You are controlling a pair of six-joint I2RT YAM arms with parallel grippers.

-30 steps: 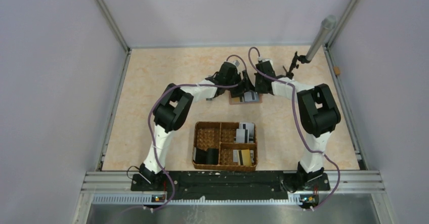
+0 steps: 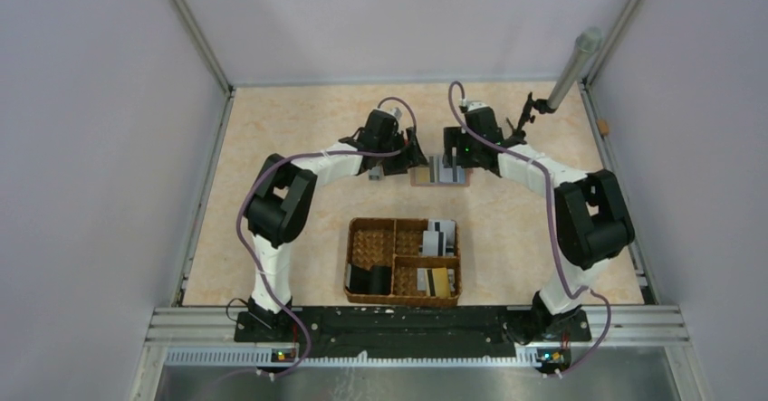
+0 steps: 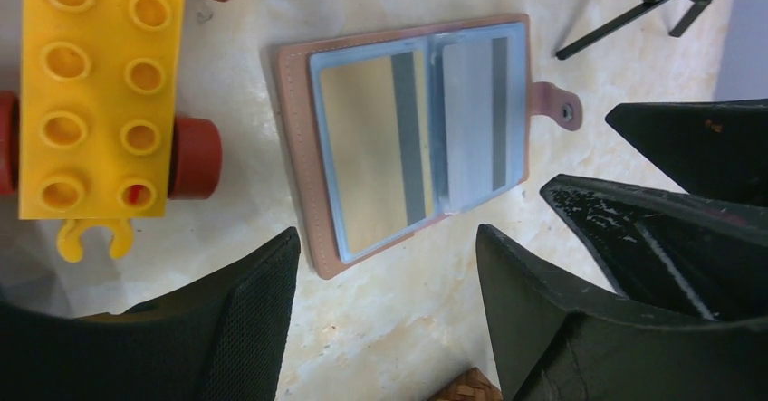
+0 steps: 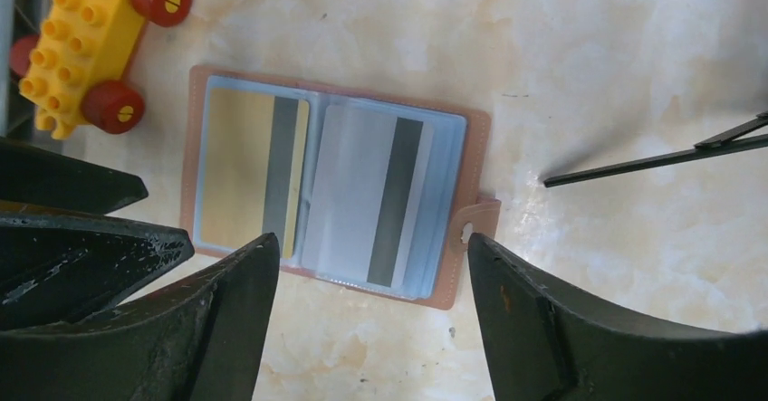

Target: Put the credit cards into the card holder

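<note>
The card holder (image 2: 440, 182) lies spread open on the table, brown with two clear pockets. A gold card with a dark stripe (image 3: 362, 147) is in its left pocket, and a silver card with a dark stripe (image 4: 351, 184) is in the right one. The strap (image 3: 554, 106) sticks out unfastened at the right edge. My left gripper is open above the holder's left side, holding nothing. Over its right part, my right gripper is open too, with no card between its fingers.
A yellow toy brick with red wheels (image 3: 100, 93) stands left of the holder. A wicker basket (image 2: 371, 221) with further cards and dark items in its compartments sits in front. Black stand legs (image 4: 652, 161) lie to the right.
My left gripper has moved left, away from the holder's middle. Both cards stay in their pockets.
</note>
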